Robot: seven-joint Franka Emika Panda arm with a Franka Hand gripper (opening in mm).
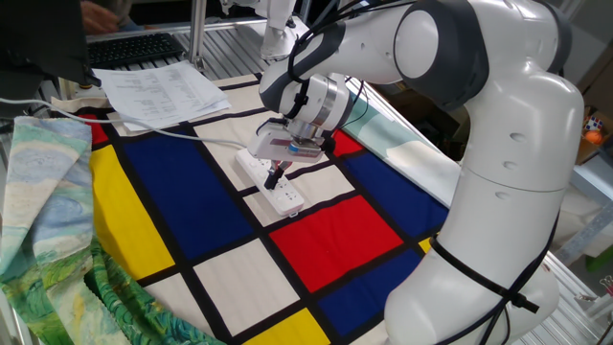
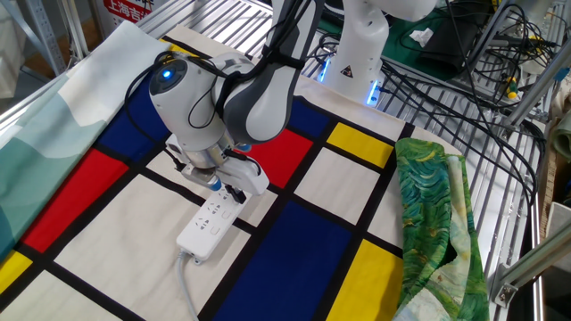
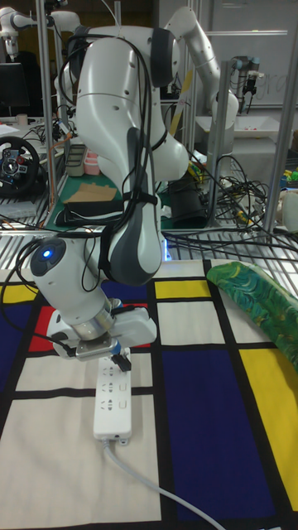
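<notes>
A white power strip [image 1: 284, 196] lies flat on the colour-block cloth, its sockets facing up. In the second exterior view the power strip [image 2: 207, 227] runs from under the hand toward the front, and its grey cord [image 2: 186, 283] leaves the near end. My gripper [image 1: 274, 182] points down over the middle of the strip, its dark fingertips at or very close to the socket face. From the front, the gripper [image 3: 122, 360] sits over the strip's far part, and the hand covers that end. Whether the fingers hold anything is too small to make out.
Papers [image 1: 163, 94] and a keyboard [image 1: 137, 49] are at the far left in the first exterior view. A folded green painted cloth [image 2: 431, 214] lies on one side of the table. Cloth around the strip is clear.
</notes>
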